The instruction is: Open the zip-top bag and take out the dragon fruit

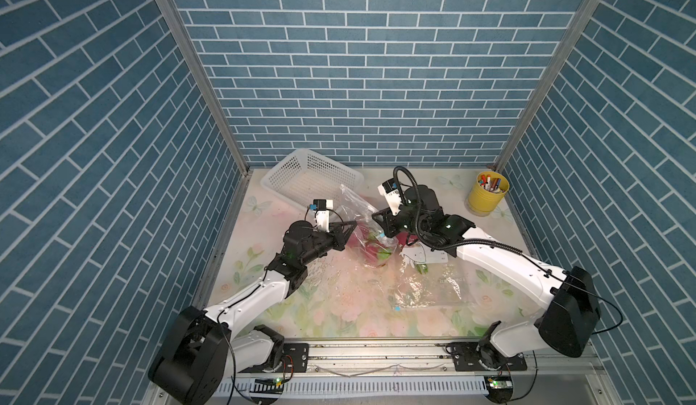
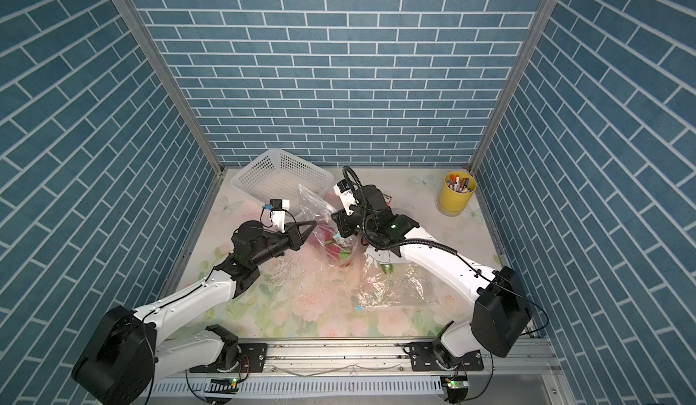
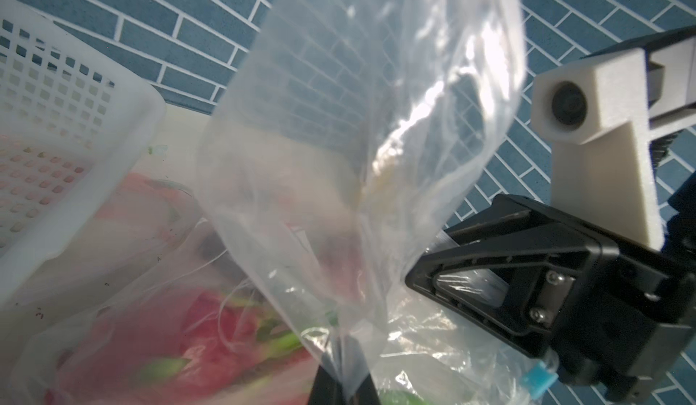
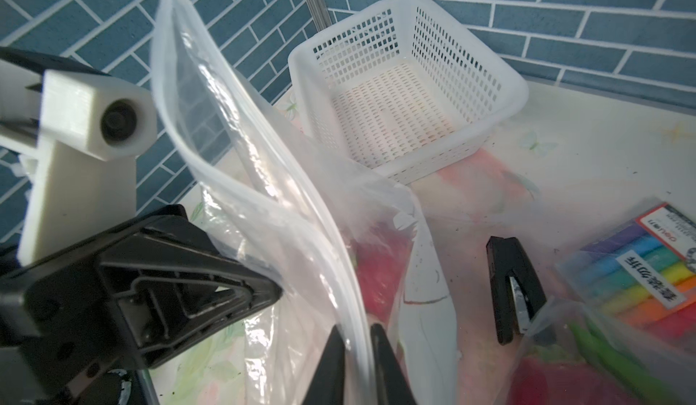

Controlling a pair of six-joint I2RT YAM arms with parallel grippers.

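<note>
The clear zip top bag [image 1: 353,203] is raised between my two grippers, its upper edge standing up in the left wrist view. Inside its lower part is the red dragon fruit [image 3: 195,347] with green scales. My left gripper [image 1: 355,223] is shut, with clear film [image 3: 345,365] pinched at its fingertips. From the right, my right gripper [image 1: 376,217] is shut against the bag. In the right wrist view the bag's zip edge [image 4: 346,281] runs down past its fingertips; I cannot tell whether it is gripped.
A white mesh basket [image 4: 406,107] stands behind. To the right lie a black stapler-like object [image 4: 513,285], a pack of colored pens [image 4: 641,267] and another clear bag [image 1: 435,287]. A yellow pen cup [image 1: 484,196] is at the back right. The front left is clear.
</note>
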